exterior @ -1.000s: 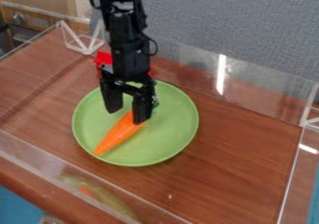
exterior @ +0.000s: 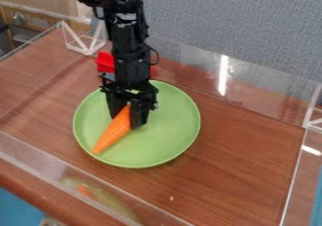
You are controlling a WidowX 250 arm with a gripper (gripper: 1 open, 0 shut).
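A green plate (exterior: 169, 140) lies on the wooden table with an orange carrot (exterior: 111, 136) on it, angled from lower left up toward the middle. The black gripper (exterior: 130, 114) is down over the plate, shut on the upper end of the carrot, which is partly hidden by the fingers. A red object (exterior: 105, 63) stands behind the arm, mostly hidden by it.
Clear plastic walls edge the table, with white brackets (exterior: 82, 42) at the back left and at the right. Bare wood (exterior: 233, 164) is free right of the plate. A cardboard box is at the top left.
The gripper has come down and closed from a wider opening onto the carrot. The carrot has shifted slightly, still over the plate.
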